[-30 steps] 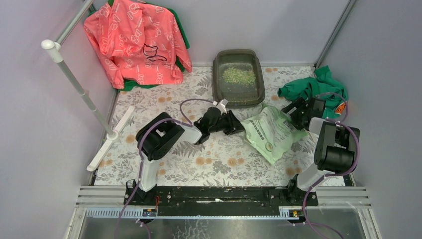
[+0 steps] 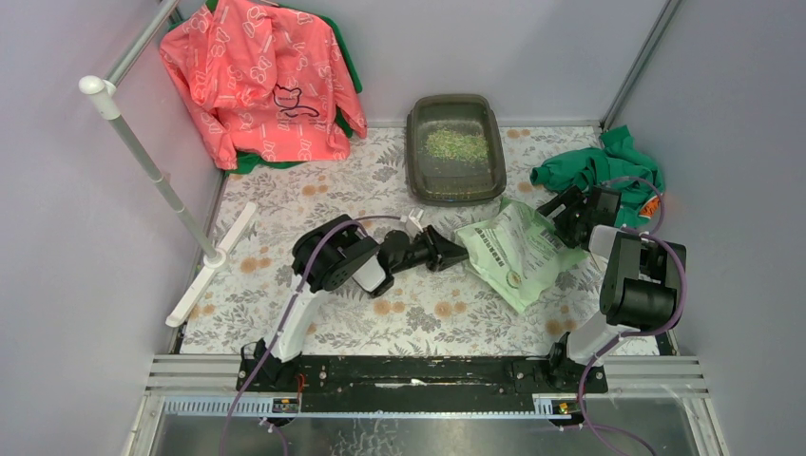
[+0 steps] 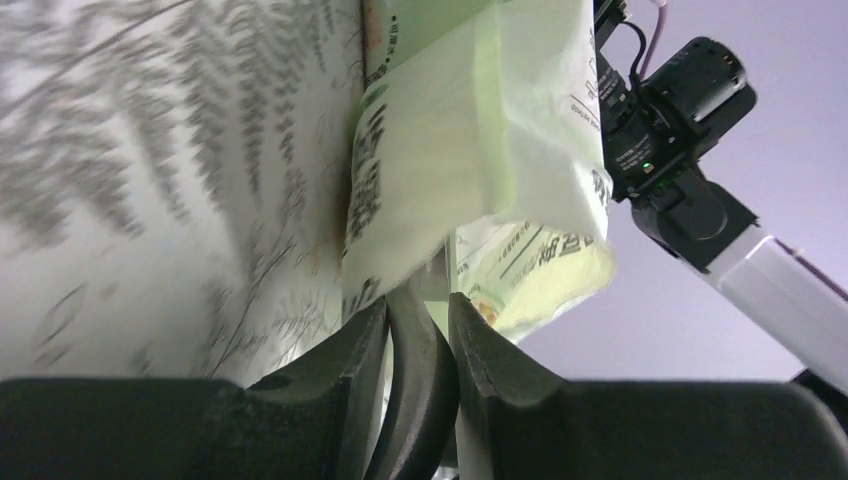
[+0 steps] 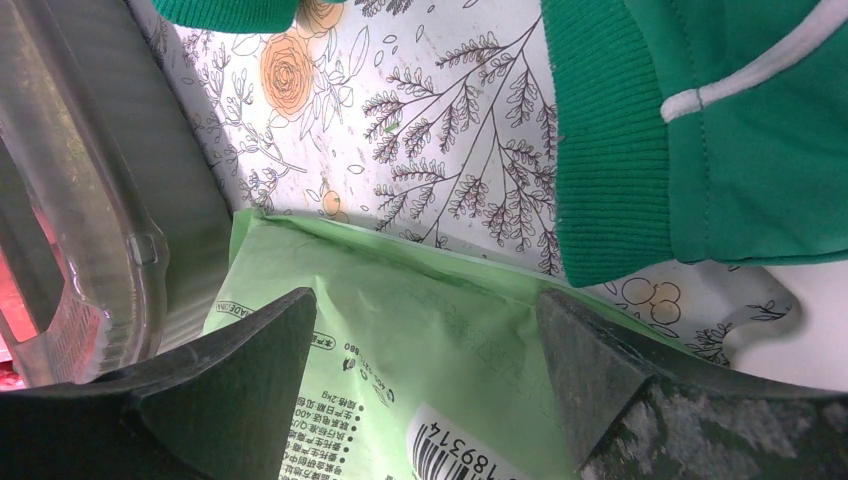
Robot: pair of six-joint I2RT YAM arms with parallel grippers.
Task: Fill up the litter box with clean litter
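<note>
A light green litter bag (image 2: 525, 249) lies on the floral floor, in front and to the right of the grey litter box (image 2: 414, 169), which has some green pellets (image 2: 456, 145) in it. My left gripper (image 2: 462, 255) is at the bag's left end, shut on its edge. In the left wrist view, the pale plastic of the bag (image 3: 430, 170) runs down to the fingertips. Over the bag's far right part, my right gripper (image 2: 553, 205) is open. The right wrist view shows the bag (image 4: 430, 330) below and between its spread fingers.
A green garment (image 2: 589, 169) is bunched just behind the right gripper. Pink clothing (image 2: 266, 85) hangs at the back left beside a white stand (image 2: 157, 180). The floor at the front middle and left is clear.
My left arm has shifted slightly, its gripper ending a little nearer the front. The bag's left edge has shifted with it. My right arm and the litter box are still.
</note>
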